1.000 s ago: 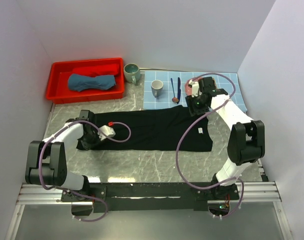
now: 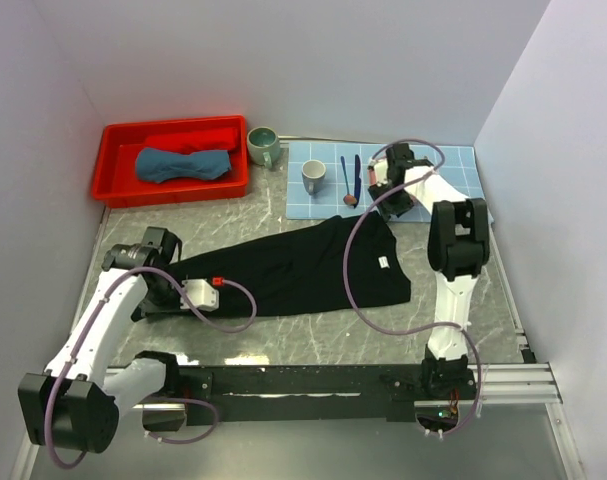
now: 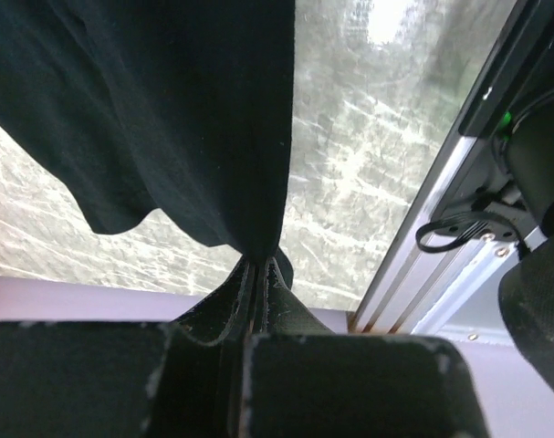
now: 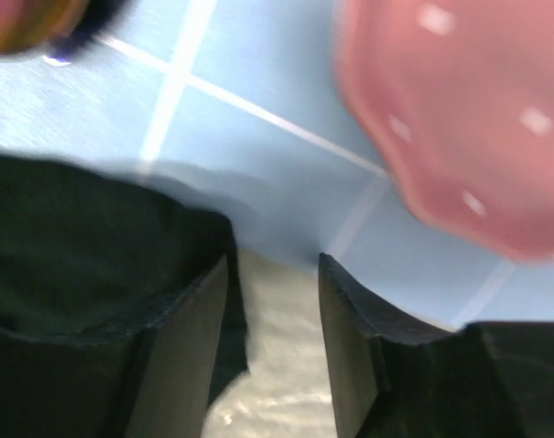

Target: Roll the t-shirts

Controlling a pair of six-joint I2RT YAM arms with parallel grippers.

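Observation:
A black t-shirt (image 2: 293, 270) lies stretched across the table, its right part wide with a small white label. At its left end my left gripper is shut on the black cloth, which tapers into the fingertips in the left wrist view. The right gripper stands part open over the shirt's upper right corner, by the blue board. In the right wrist view, a black shirt edge (image 4: 103, 237) lies by the left finger; nothing shows in the gap between the fingers.
At the back left, a red tray (image 2: 105, 165) holds a blue rolled cloth (image 2: 183, 165) and a red one. A green mug (image 2: 264, 146) stands beside it. The blue board (image 2: 301, 205) bears a grey cup (image 2: 313, 174), utensils and a pink plate (image 4: 459, 109) close to my right gripper.
The left arm has moved left and toward the front, dragging the shirt's left end with it. The shirt now slants and its right part has shifted left. The right gripper has moved slightly.

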